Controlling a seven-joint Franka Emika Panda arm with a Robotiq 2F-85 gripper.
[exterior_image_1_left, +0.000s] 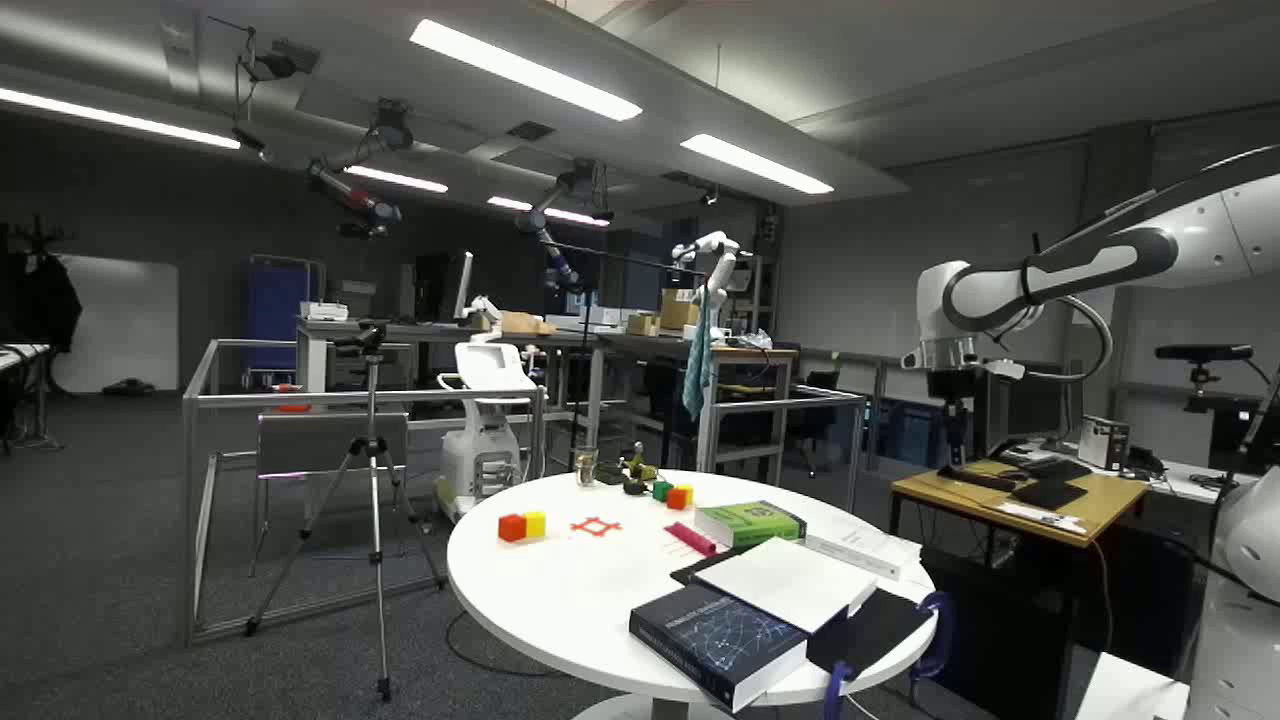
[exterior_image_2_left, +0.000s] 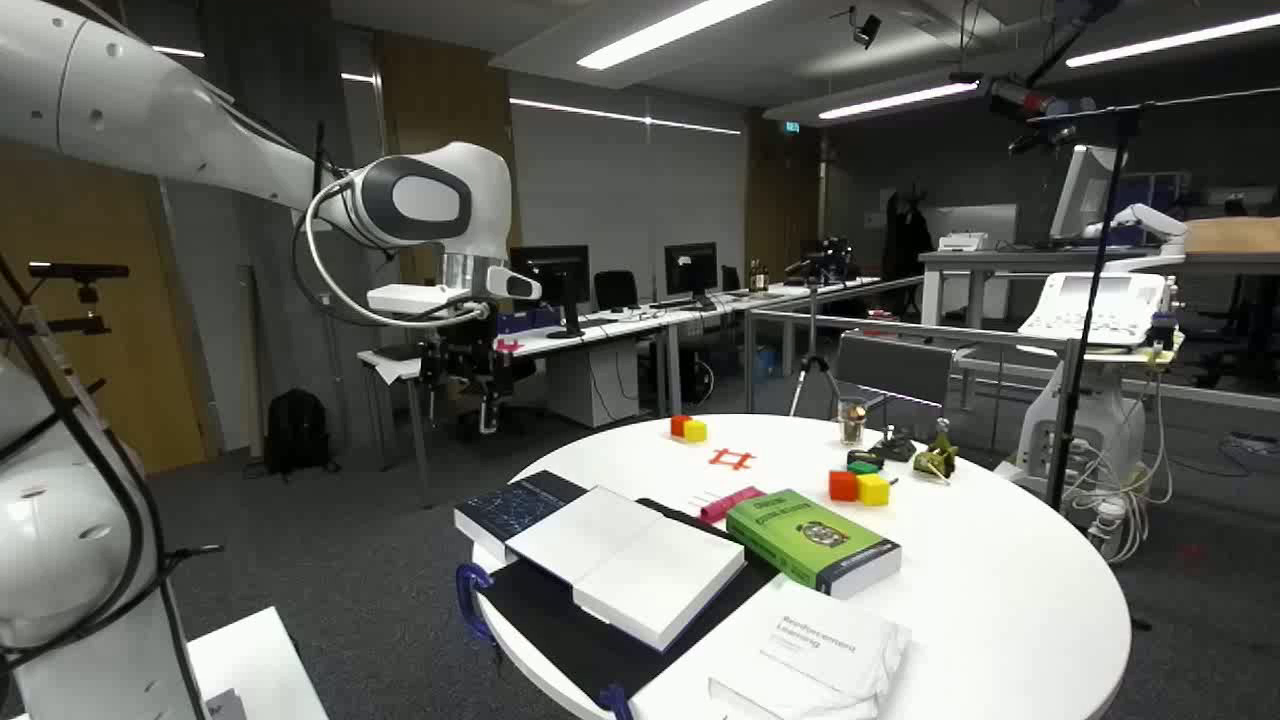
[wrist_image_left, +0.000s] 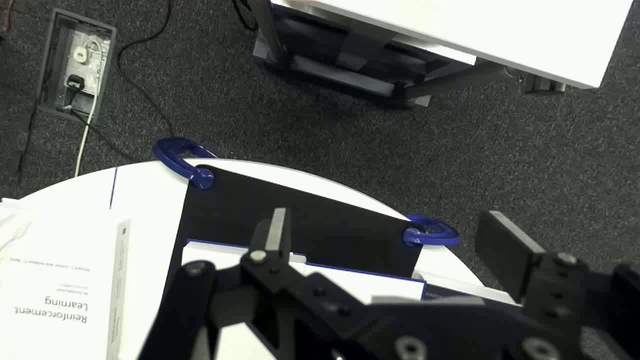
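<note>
My gripper is open, its two fingers far apart with nothing between them. In the wrist view it hangs over the round table's edge, above a black board (wrist_image_left: 300, 201) held by blue clamps (wrist_image_left: 180, 157). An open white book (exterior_image_2_left: 654, 558) lies on that board, partly hidden by the gripper in the wrist view. Beside it lie a dark blue book (exterior_image_1_left: 720, 636), a green book (exterior_image_2_left: 806, 536) and a white "Reinforcement Learning" book (exterior_image_2_left: 828, 648). On the far part of the table are red (exterior_image_1_left: 512, 528) and yellow cubes (exterior_image_1_left: 535, 524), with another cube cluster (exterior_image_2_left: 858, 484) farther along.
A magenta roll (exterior_image_2_left: 729, 503) and a red lattice piece (exterior_image_2_left: 731, 458) lie on the round table (exterior_image_2_left: 1020, 588). Near its far edge stand a glass (exterior_image_2_left: 852, 420) and small dark items. A white surface (wrist_image_left: 480, 30) sits across the floor gap. The table's middle holds books and the magenta roll.
</note>
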